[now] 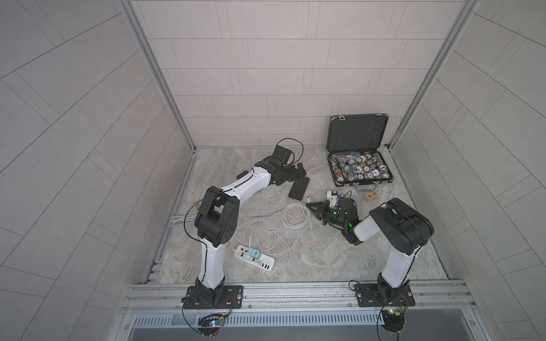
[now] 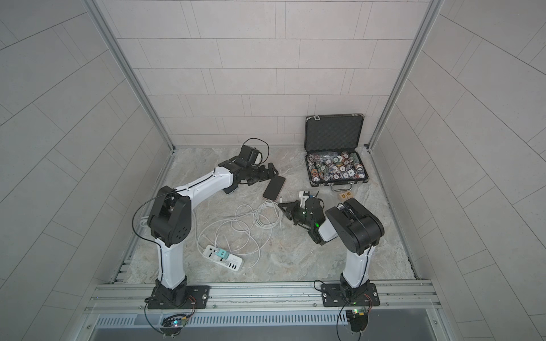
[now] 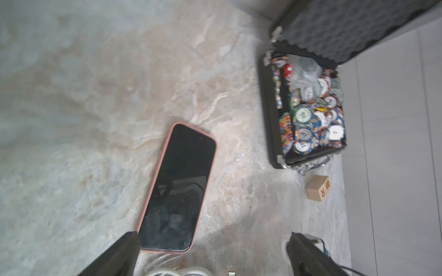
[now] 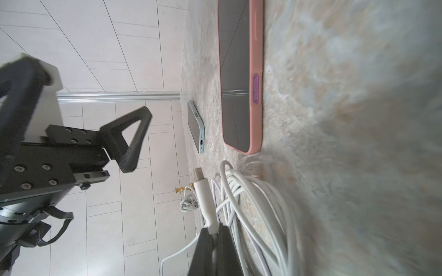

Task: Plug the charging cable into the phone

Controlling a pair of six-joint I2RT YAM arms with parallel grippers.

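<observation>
A pink-edged phone [image 3: 178,188] lies screen up on the table, clear of both grippers. My left gripper is raised over the table by the phone's far end, its fingers wide apart and empty. Held in my right gripper is the white charging cable's plug [image 4: 205,200], its metal tip bare and pointing outward. In the right wrist view this tip stands apart from the phone's near end, whose port I cannot make out. The cable's coils [image 1: 293,216] rest just in front of the phone.
A second, pale blue phone [image 4: 197,127] lies to the left. The white power strip [image 1: 254,258] with a teal adapter is at front left. An open case of chips [image 1: 359,167] and wooden blocks [image 1: 370,196] stand at right.
</observation>
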